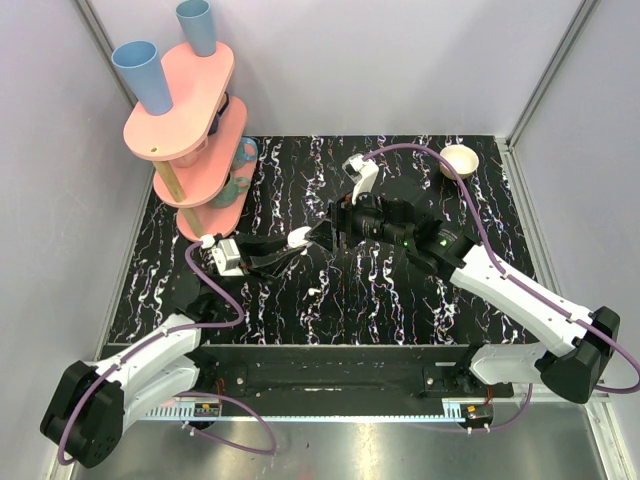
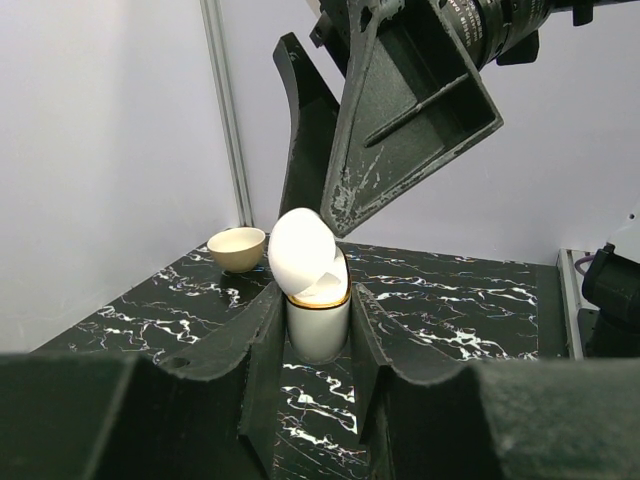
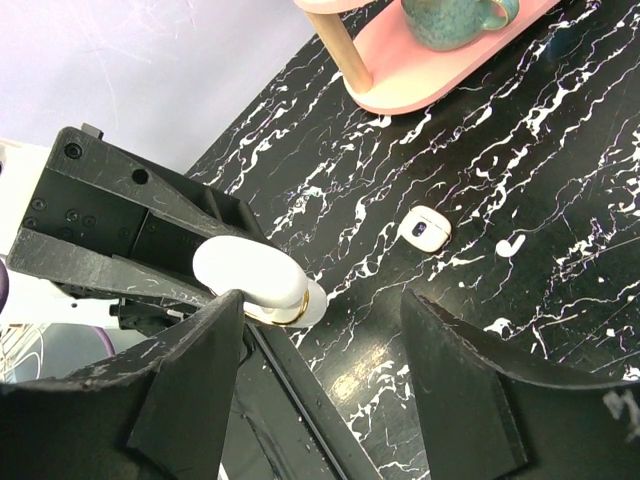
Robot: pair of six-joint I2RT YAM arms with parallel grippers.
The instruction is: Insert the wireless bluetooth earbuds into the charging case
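My left gripper is shut on the white charging case (image 2: 317, 330), which has a gold rim and a rounded white top piece (image 2: 300, 245) tilted over it. My right gripper is part open, its black fingers right beside that top piece, one nearly against it; whether it touches is unclear. On the black marble table in the right wrist view lie a small white squarish piece with a dark spot (image 3: 425, 228) and a small white stick-shaped earbud (image 3: 508, 246).
A pink tiered shelf (image 1: 180, 95) with blue cups and mugs stands at the back left. A cream bowl (image 1: 459, 160) is at the back right. The table (image 1: 400, 310) is clear in front.
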